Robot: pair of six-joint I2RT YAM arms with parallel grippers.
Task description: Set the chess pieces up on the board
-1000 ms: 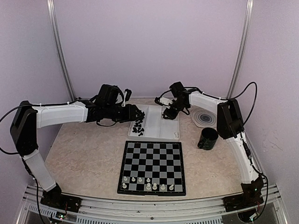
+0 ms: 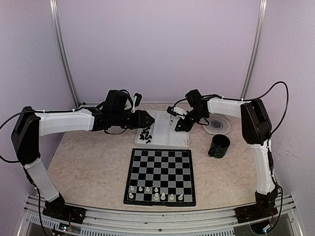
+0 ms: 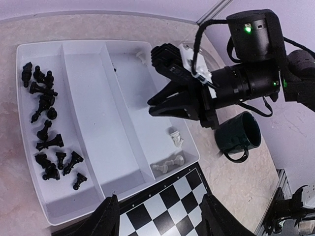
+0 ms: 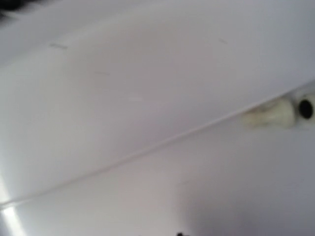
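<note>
The chessboard (image 2: 160, 174) lies at the front with several white pieces (image 2: 156, 196) standing on its near rows. My left gripper is open and empty above the tray's left side. Over the right compartment of the white tray (image 3: 83, 113), my right gripper is shut, with a small pale piece just showing at its fingertips. White pieces (image 3: 176, 137) lie in that compartment, two of them along its near wall. Black pieces (image 3: 43, 105) lie loose in the left compartment. The right wrist view is blurred, showing a white piece (image 4: 273, 114) against a tray wall.
A dark mug (image 2: 219, 146) stands right of the tray, its handle toward the board. Behind it lies a round ringed grey disc (image 2: 217, 124). The tray's middle compartment is empty. Table on both sides of the board is clear.
My right gripper has moved right and nearer to the board, over the tray's right compartment; its arm swung outward. The left arm has barely shifted. Pieces on the board stand unchanged.
</note>
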